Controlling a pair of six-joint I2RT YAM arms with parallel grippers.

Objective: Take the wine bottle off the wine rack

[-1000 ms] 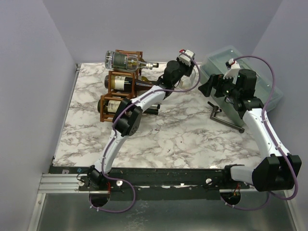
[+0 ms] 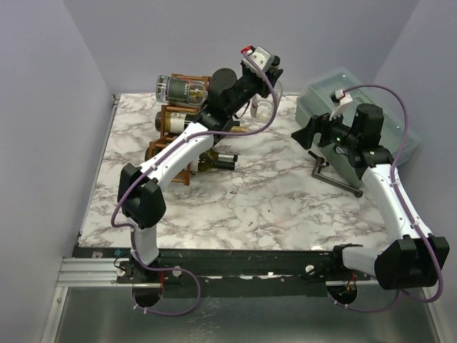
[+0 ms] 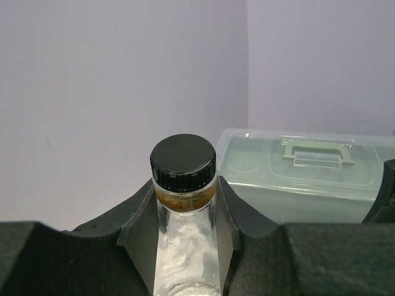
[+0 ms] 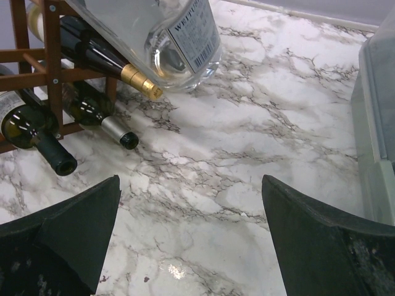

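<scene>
The clear glass bottle [image 3: 186, 246] has a black cap, and my left gripper is shut on its neck. Its see-through body [image 4: 185, 49] hangs slanted above the table in the right wrist view, clear of the wooden wine rack [image 2: 167, 121], with part of a printed label showing. From the top, only a piece of that bottle appears beside the left arm. My right gripper is open, fingers wide apart with bare marble between them, at the table's right side.
Another clear bottle [image 2: 183, 91] lies on the rack's top, above several dark bottles with protruding necks. A lidded translucent bin [image 2: 343, 75] stands at the back right, with a dark handle-like bar [image 2: 335, 184] by it. The front marble is free.
The left arm has shifted leftward with the bottle and looks larger from above, so it appears raised, now hiding the neck of the top rack bottle. The right arm has stayed still.
</scene>
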